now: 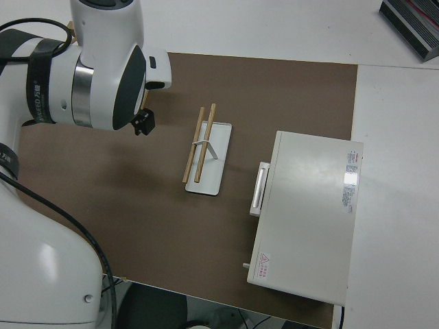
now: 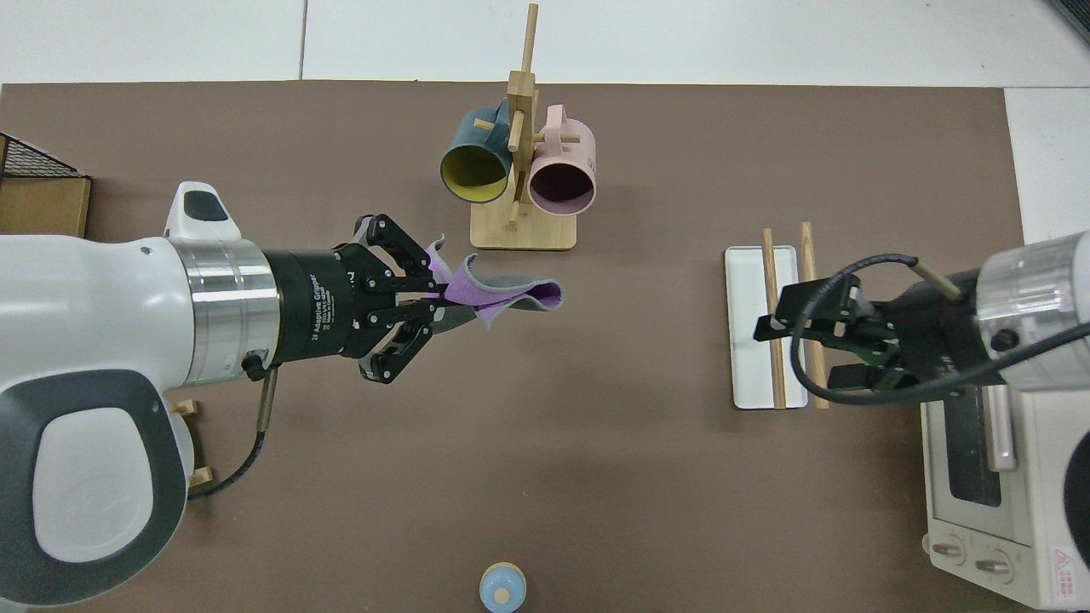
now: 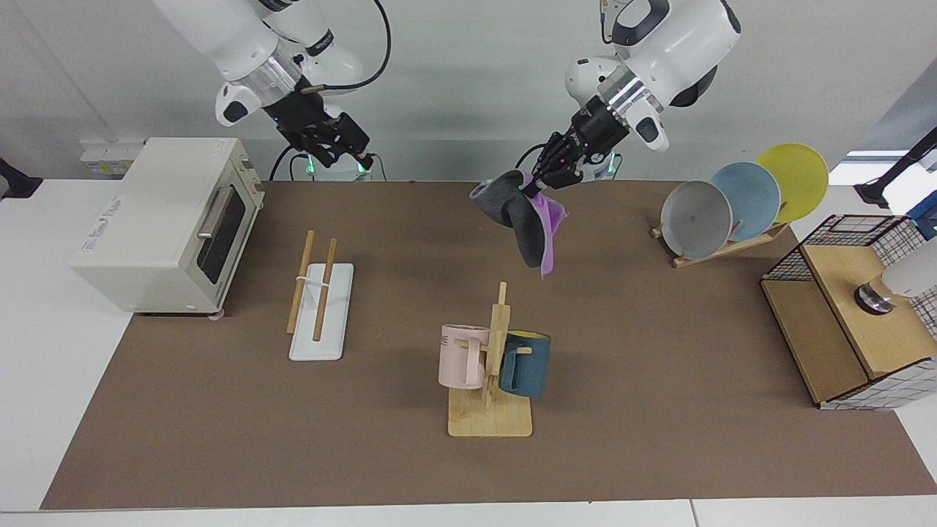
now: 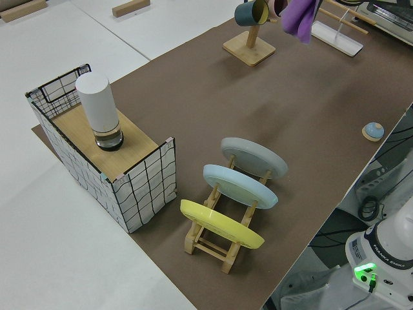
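In the top view my left gripper (image 2: pixel 434 306) is shut on a purple-and-grey cloth (image 2: pixel 511 292), which droops from it in the left camera view. My right gripper (image 2: pixel 797 337) hangs at the white board (image 2: pixel 746 337) with two level wooden rods (image 2: pixel 771 286). A wooden mug stand (image 2: pixel 521 233) carries a teal mug (image 2: pixel 472 169) and a pink mug (image 2: pixel 567 179).
A white oven (image 3: pixel 149 246) stands beside the board. A plate rack with grey (image 3: pixel 695 219), blue and yellow plates and a wire-sided shelf (image 3: pixel 826 369) are at the other side. A small blue round object (image 2: pixel 501 589) lies near the edge.
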